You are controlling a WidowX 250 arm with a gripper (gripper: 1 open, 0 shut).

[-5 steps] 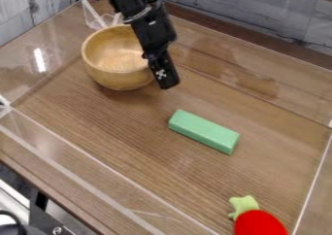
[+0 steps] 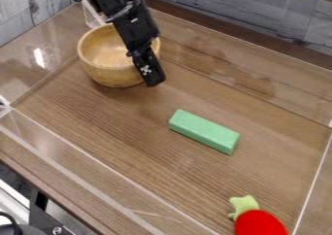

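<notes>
A black robot arm reaches in from the top left, its gripper [image 2: 149, 78] shut at the right part of a round wooden bowl [image 2: 101, 59]. Whether anything sits between the fingers is too small to tell. A green block [image 2: 204, 131] lies to the lower right of the gripper, apart from it.
A red object with a pale green top [image 2: 259, 220] lies at the bottom right corner. The wooden table [image 2: 116, 161] is clear in its lower left and upper right. Its edges show at the left and top right.
The arm and gripper have shifted a little to the left over the last second. The block and red object have stayed in place.
</notes>
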